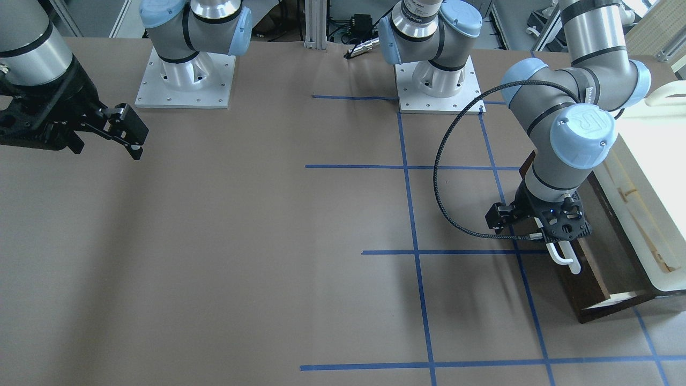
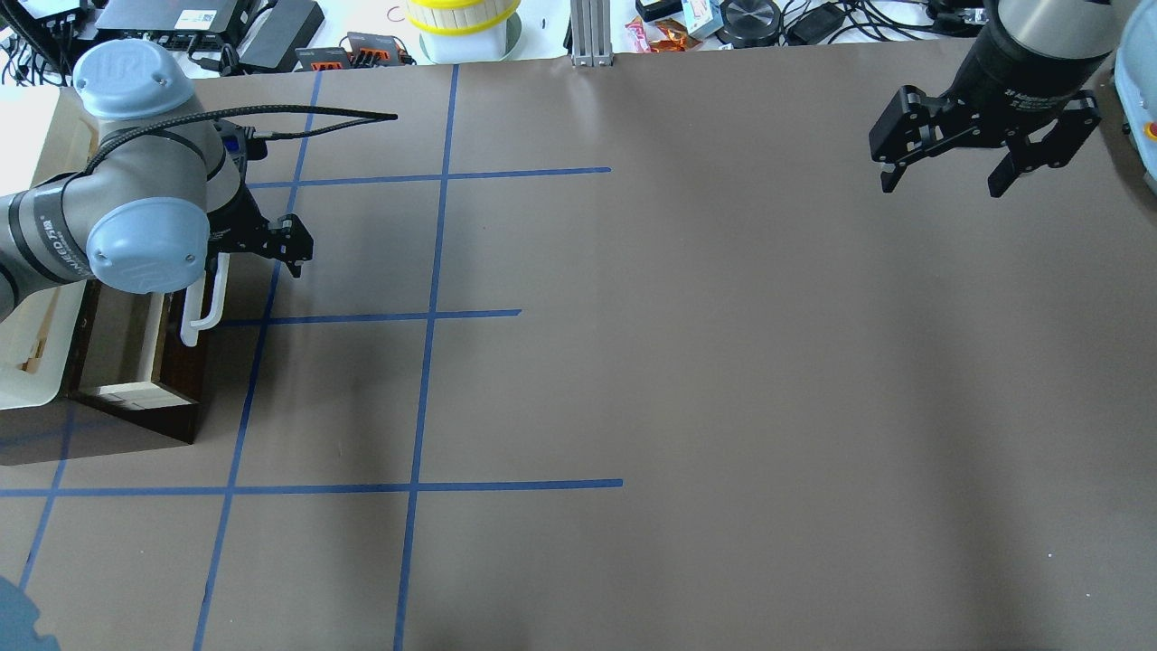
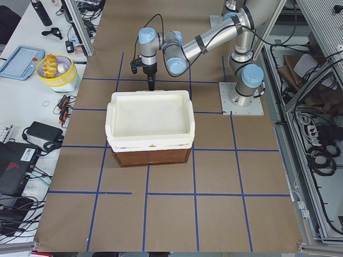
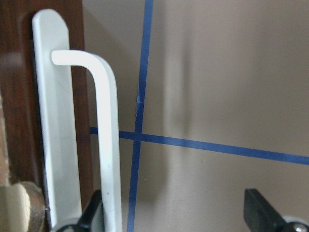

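A dark wood box [image 1: 617,307] with a white top [image 3: 150,116] has a drawer [image 2: 125,342] pulled partly out. Its white handle [image 4: 108,125] runs upright in the wrist view, fixed to the drawer front. My gripper is at the handle, its left finger behind or against the handle bar and its right finger standing well apart over the floor, so the fingers are open. In the front view the gripper body hides part of the handle and drawer.
The taped floor [image 1: 347,212] beside the drawer is clear. Another arm's black gripper [image 2: 976,136] hangs well away on the other side. Further arm bases [image 1: 437,96] stand at the back.
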